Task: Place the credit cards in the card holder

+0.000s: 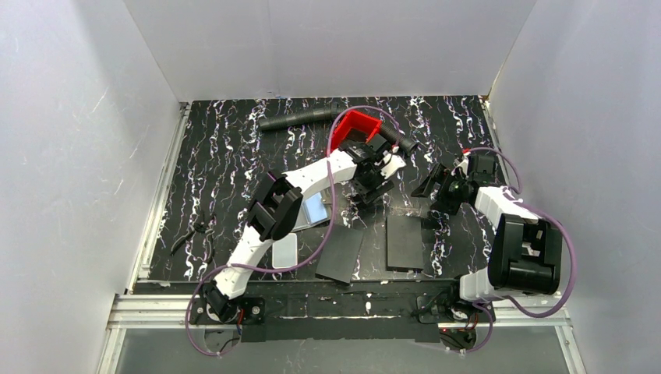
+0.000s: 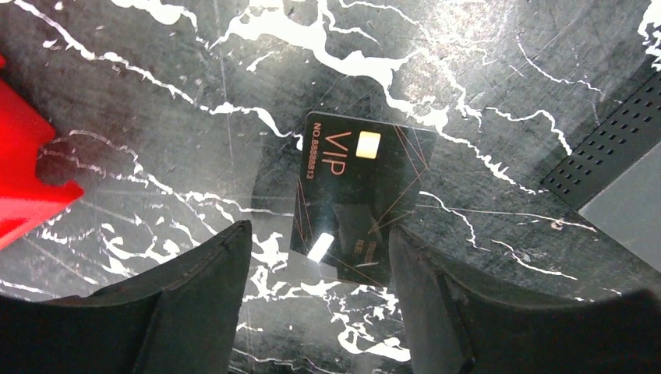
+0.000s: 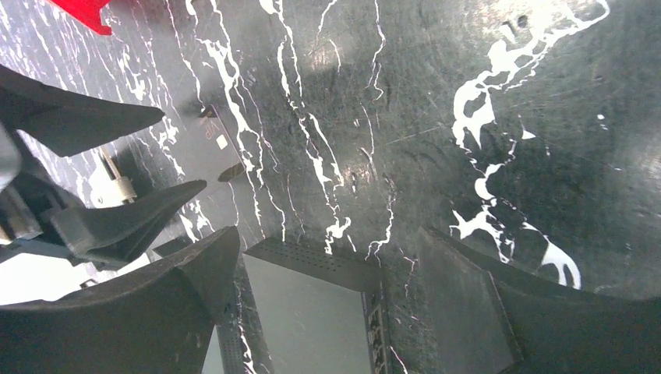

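Observation:
A black VIP card point(image 2: 343, 195) with a gold chip lies flat on the marbled table in the left wrist view. My left gripper point(image 1: 378, 193) is above its lower end, open, with the card lying below the gap between its fingertips and not gripped. The right wrist view shows the same card point(image 3: 212, 148) past the left gripper's fingers point(image 3: 160, 214). My right gripper point(image 1: 431, 200) stands open to the right of the left one, with nothing between its fingers. A red open box point(image 1: 357, 115), perhaps the card holder, stands behind the left gripper.
Two dark flat boxes point(image 1: 404, 243) lie near the front edge. A white rectangle point(image 1: 284, 251) and a light blue item point(image 1: 316, 209) are under or beside the left arm. A black tube point(image 1: 300, 118) lies at the back, and black pliers point(image 1: 185, 238) at the left. The right rear table is clear.

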